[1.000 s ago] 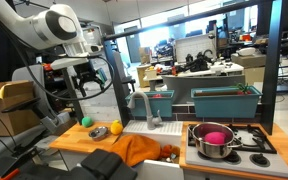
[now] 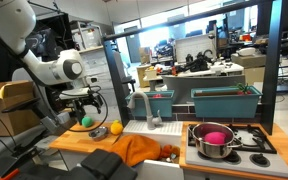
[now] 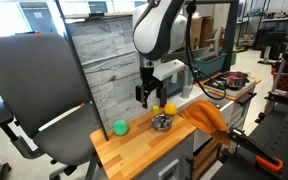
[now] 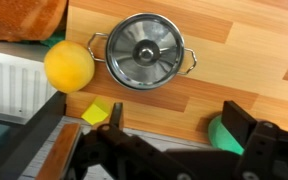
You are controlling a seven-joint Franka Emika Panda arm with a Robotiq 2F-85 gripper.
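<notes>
My gripper stands open with its fingers well apart. Between them in the wrist view only the wooden counter and pale surface show. A small silver lidded pot (image 4: 145,50) lies ahead of the fingers. Left of it is an orange round fruit (image 4: 69,65), with a small yellow object (image 4: 96,110) below. A green round object (image 4: 222,133) is partly hidden behind the right finger. From exterior view 2, the gripper (image 3: 156,92) hangs above the counter, over the area near the pot (image 3: 162,122) and the green object (image 3: 120,127).
An orange cloth (image 2: 134,149) drapes over the counter's front near the sink faucet (image 2: 144,108). Farther right, a large pot (image 2: 215,140) with something pink inside sits on the stove (image 2: 256,153). Bare wood (image 3: 134,151) lies in front of the green object.
The arm has come down toward the counter and shifted left in exterior view 1. The pot, fruit, green object and cloth appear unmoved.
</notes>
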